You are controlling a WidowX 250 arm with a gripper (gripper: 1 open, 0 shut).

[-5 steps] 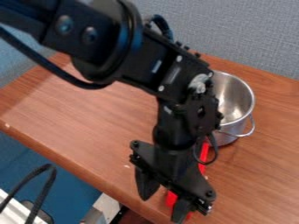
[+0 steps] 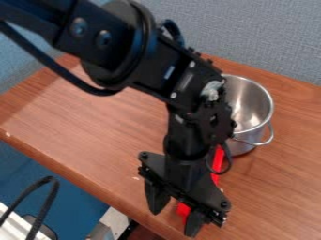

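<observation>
My black gripper is low at the front of the wooden table, its two fingers apart and pointing down over a red object that is mostly hidden behind the gripper and wrist. Whether anything is between the fingers is hard to tell. A metal pot with a wire handle stands behind the arm, to the right.
The wooden table is clear on the left and at the far right. Its front-left edge drops to a blue surface, with cables and a white object at the lower left. A grey wall stands behind.
My gripper has shifted slightly to the left from a second ago. The pot has not moved.
</observation>
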